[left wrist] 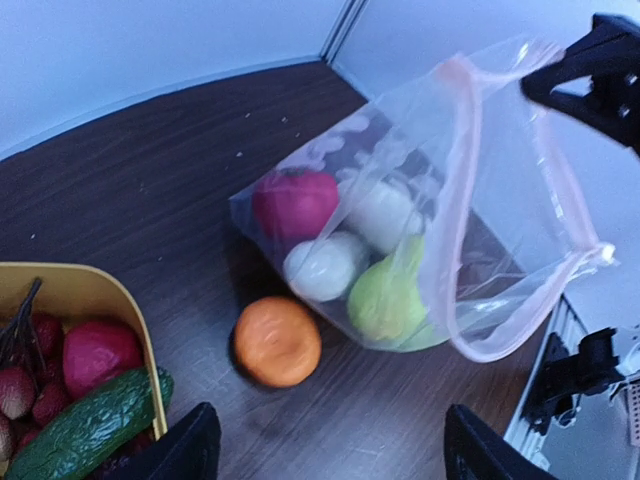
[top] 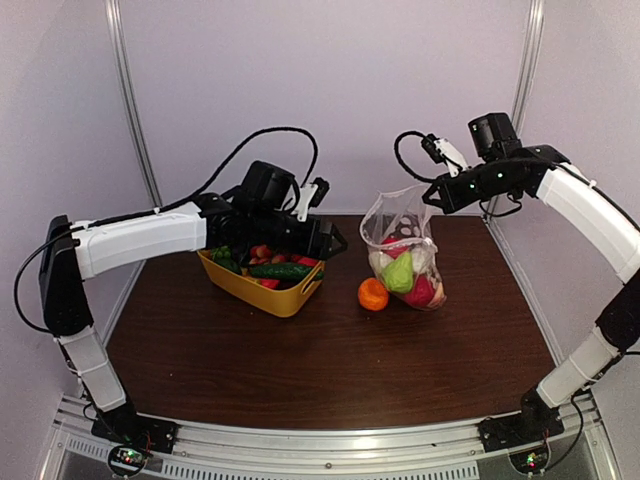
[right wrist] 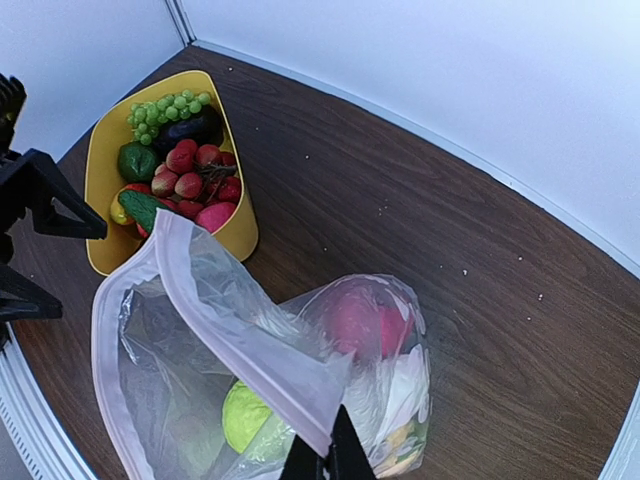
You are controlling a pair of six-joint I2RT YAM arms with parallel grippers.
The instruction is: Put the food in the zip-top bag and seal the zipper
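Observation:
A clear zip bag [top: 410, 267] with several foods inside, including a green and a pink item, hangs above the table, mouth open, its rim [right wrist: 250, 350] held up by my shut right gripper [top: 430, 200]. An orange [top: 373, 294] [left wrist: 277, 342] lies on the table just left of the bag. My left gripper [top: 325, 240] is open above, between the yellow bin and bag, nothing between its fingers; in its wrist view the fingertips frame the table below the orange.
The yellow bin [top: 250, 290] [right wrist: 240, 232] at the left holds grapes, radishes, a cucumber and other produce. The table's front half is clear.

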